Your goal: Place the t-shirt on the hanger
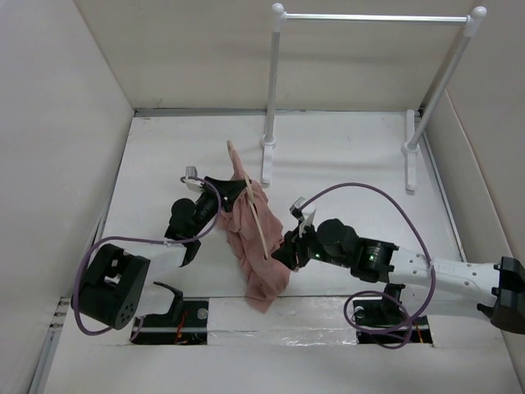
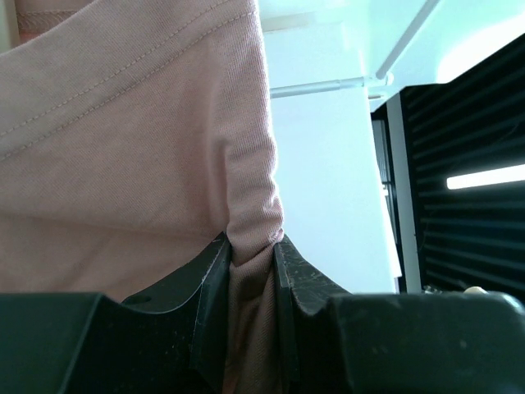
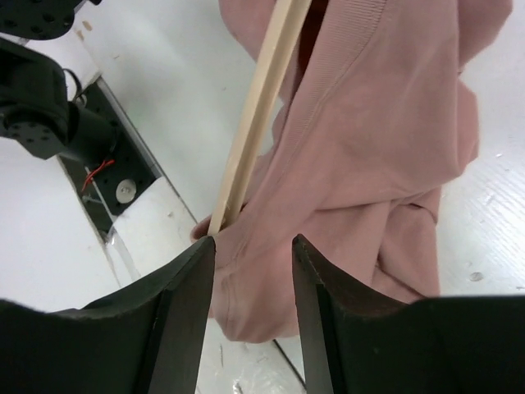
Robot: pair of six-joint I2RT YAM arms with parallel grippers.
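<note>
The pink t shirt (image 1: 262,279) hangs draped around a wooden hanger (image 1: 257,222), whose bar runs diagonally downward in the top view. My left gripper (image 1: 234,187) is shut on the shirt's fabric, which fills the space between its fingers in the left wrist view. My right gripper (image 1: 285,253) stands open by the hanger's lower end. In the right wrist view that end (image 3: 231,197) sits just above and between the open fingers, with pink fabric beside and behind it.
A white rack (image 1: 369,18) stands at the back right. The floor is bare left of the left arm and under the rack.
</note>
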